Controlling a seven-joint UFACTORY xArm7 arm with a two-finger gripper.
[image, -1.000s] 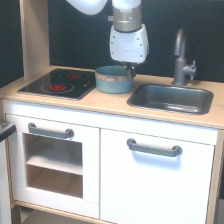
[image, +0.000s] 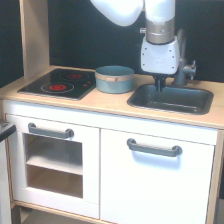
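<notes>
The robot's gripper (image: 159, 82) points down over the left part of the dark grey sink (image: 182, 98), partly in front of the faucet; whether its fingers are open or shut is too small to tell. A teal pot (image: 114, 82) stands on the wooden counter between the black stovetop (image: 59, 87) and the sink.
The white cabinet below has a closed door with a see-through window on the left, and a closed door (image: 152, 180) on the right. The counter's front edge runs across the middle.
The arm has moved right and down, from above the pot to over the sink. The pot appears in about the same place.
</notes>
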